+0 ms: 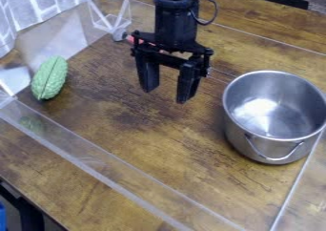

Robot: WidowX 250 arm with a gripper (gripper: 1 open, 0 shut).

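My black gripper (169,78) hangs over the middle of the wooden table, open, with its two fingers apart and nothing seen between them. To its right stands a steel pot (273,115) with a wire handle at the front. A green corn-shaped or gourd-like object (50,78) lies on the left. A small red item (135,41) at the back is partly hidden behind the arm.
Clear plastic barriers run along the left and front edges of the wooden table (152,168). A white, crumpled material sits at the back left. The table's front middle and back right are clear.
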